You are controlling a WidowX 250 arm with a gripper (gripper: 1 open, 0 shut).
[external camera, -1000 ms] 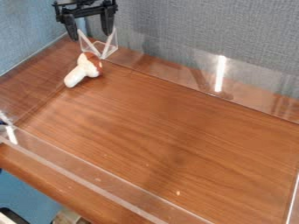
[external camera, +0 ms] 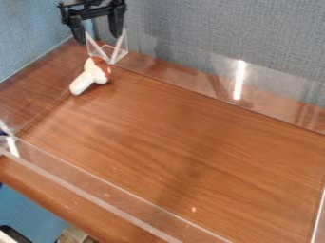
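Observation:
My dark gripper hangs at the top left corner of the view, its fingers apart and open. Just below it, a small clear frame or stand with white edges stands in the back left corner. A white elongated object, with some red at its upper end, lies on the wooden surface in front of that stand, below the gripper.
A clear low wall runs along the back, with grey padded walls behind. Another clear edge runs along the front left. Most of the wooden surface to the right is bare.

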